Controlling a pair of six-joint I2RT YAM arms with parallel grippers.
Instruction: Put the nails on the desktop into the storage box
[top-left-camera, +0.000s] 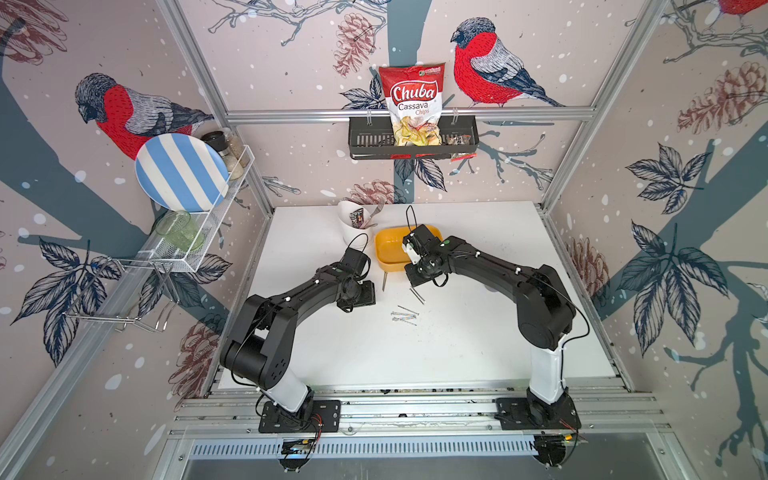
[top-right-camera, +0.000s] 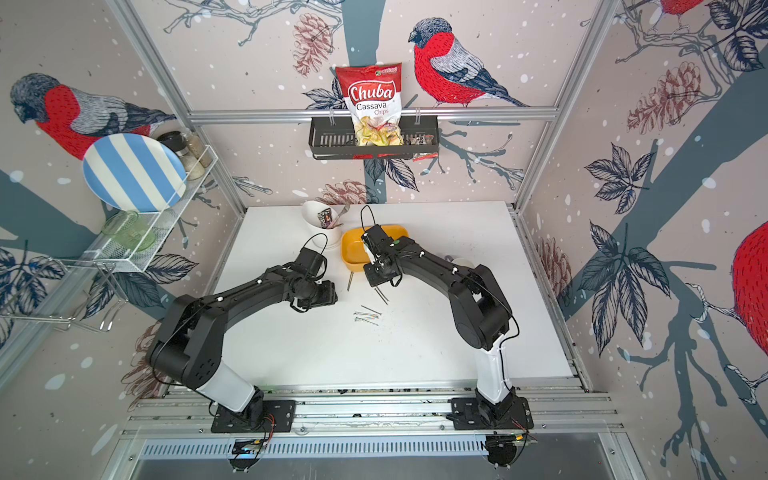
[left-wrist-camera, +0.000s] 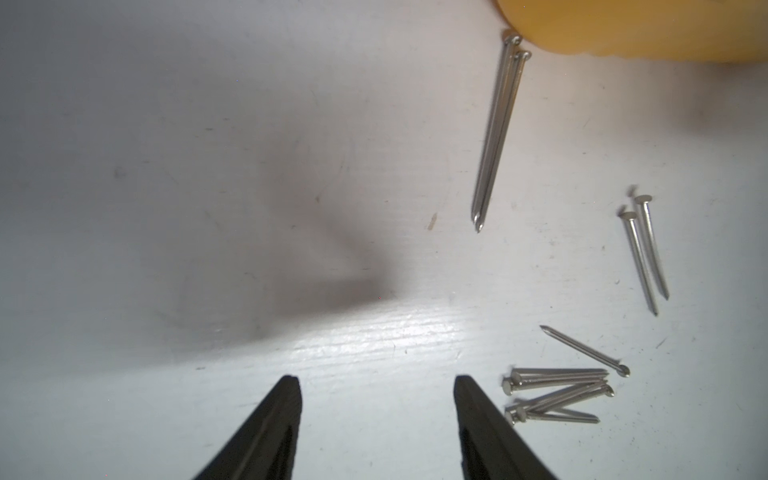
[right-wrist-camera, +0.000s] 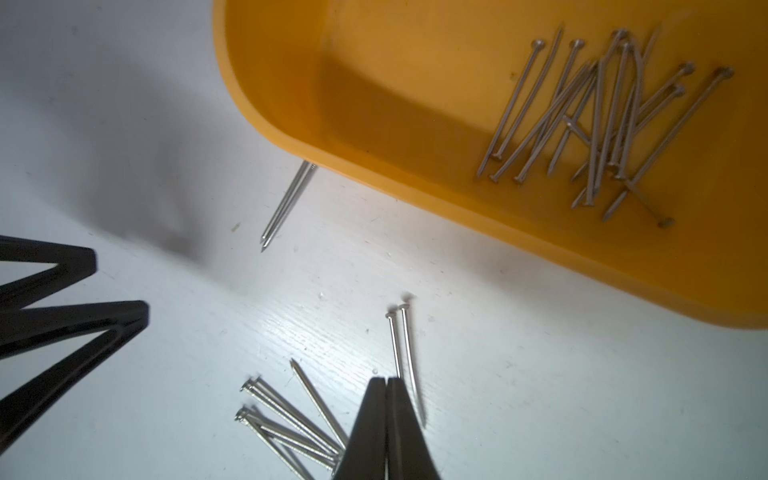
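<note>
In the right wrist view my right gripper is shut, its fingertips together with nothing between them. It hangs above the desktop, in front of a pair of nails (right-wrist-camera: 409, 344) that lie flat on the white surface. The orange storage box (right-wrist-camera: 384, 188) fills the upper part of that view and holds many nails (right-wrist-camera: 596, 120). Two longer nails (left-wrist-camera: 497, 136) lie side by side close to the box. A loose cluster of several nails (left-wrist-camera: 560, 392) rests nearer the front. My left gripper is open, with only bare desktop between its fingers.
A white container (top-left-camera: 352, 220) with utensils stands left of the box. White desktop (top-left-camera: 480, 344) is free at the front and right. The left gripper's fingers (right-wrist-camera: 72, 324) reach into the right wrist view from the left.
</note>
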